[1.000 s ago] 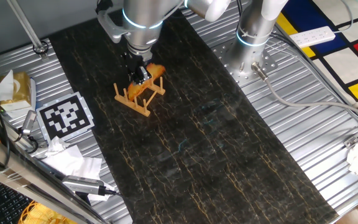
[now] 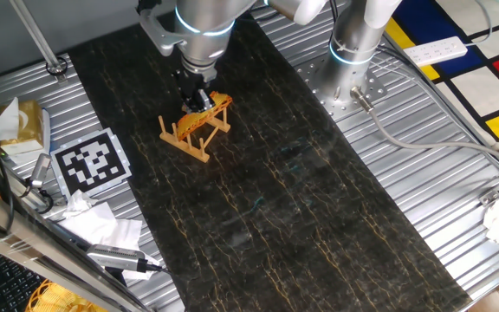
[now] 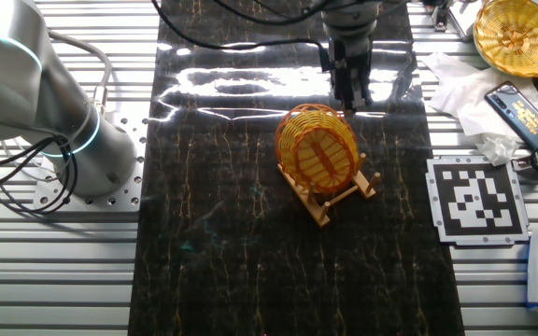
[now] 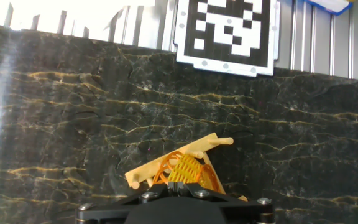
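Note:
A small yellow wicker basket with an orange-brown rim stands on its side in a light wooden rack on the dark marbled mat. My gripper is at the basket's upper edge, its two fingers close together in the wrist view, shut on nothing. From the other side, the black fingers come down at the basket's upper right edge. The exact contact between fingertips and wicker is hidden. In the wrist view the rack shows beyond the fingers, partly covered by the basket.
A black-and-white marker board lies beside the mat, near a tissue box and crumpled white paper. Another wicker basket sits off the mat. The robot's base stands on the opposite side. Most of the mat is bare.
The basket has shifted slightly and sits lower in the rack than one second ago. My gripper has moved a little with it; the rack has stayed in place.

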